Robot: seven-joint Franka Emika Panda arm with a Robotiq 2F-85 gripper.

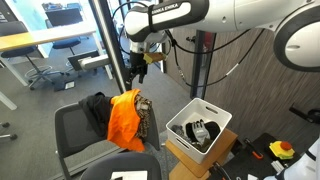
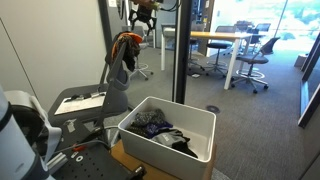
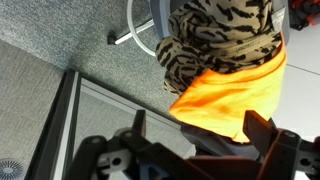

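Bright orange cloth (image 1: 123,122) hangs over a dark chair's back, with a leopard-print cloth (image 1: 143,117) beside it and a black cloth (image 1: 98,106) on its other side. My gripper (image 1: 136,82) is open and empty, just above the top of the orange cloth. In the wrist view, the orange cloth (image 3: 232,95) lies beyond and partly between the spread fingers, more toward the right one. The leopard-print cloth (image 3: 215,42) fills the upper middle. How far the fingertips are from the fabric is unclear.
A white bin (image 2: 202,124) holding dark and grey-white cloths stands on a wooden surface (image 1: 178,156). A tall dark post (image 2: 182,45) rises behind the bin. Another chair (image 1: 125,167) is in the foreground. Open carpet lies behind.
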